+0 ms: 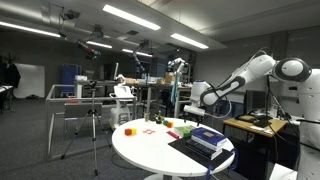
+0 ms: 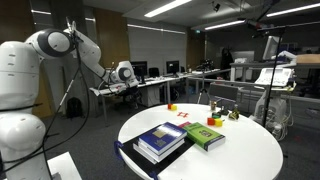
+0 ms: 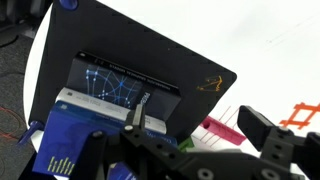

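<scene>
My gripper is open in the wrist view, its dark fingers far apart and nothing gripped between them. It hangs above the table, clear of the books. A blue book (image 2: 160,139) tops a stack on a black mat (image 2: 172,158). To the right of the stack lies a green book (image 2: 203,137). In the wrist view the blue book (image 3: 68,140) is at lower left. Beside it a dark book (image 3: 122,85) with a pale line pattern lies on the mat; my left finger hides part of this area.
The round white table (image 2: 245,155) has bare room at its front right and in its middle. Small red and yellow blocks (image 1: 129,131) stand at one edge. Several small items are at the far side. A tripod (image 1: 95,120) stands off the table.
</scene>
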